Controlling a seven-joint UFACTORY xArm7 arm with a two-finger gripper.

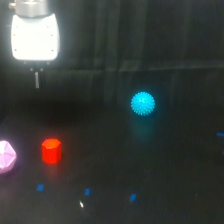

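My gripper (37,82) hangs at the upper left of the camera view, below the bright white wrist housing (35,40). Its fingers look small, dark and narrow, too faint to show whether they are apart. No object shows at its tip. A red block (51,151) rests on the dark table below and slightly right of it. Against the left edge is a pink faceted piece (6,157), partly cut off by the frame. A bright blue, round, spiky-edged object (143,103) sits right of centre, well apart from the gripper.
Several small blue marks, such as one blue mark (87,191), dot the front of the dark table (110,150). A small white speck (81,204) lies near them. Dark curtain-like folds (120,35) stand behind. Mid-table is mostly clear.
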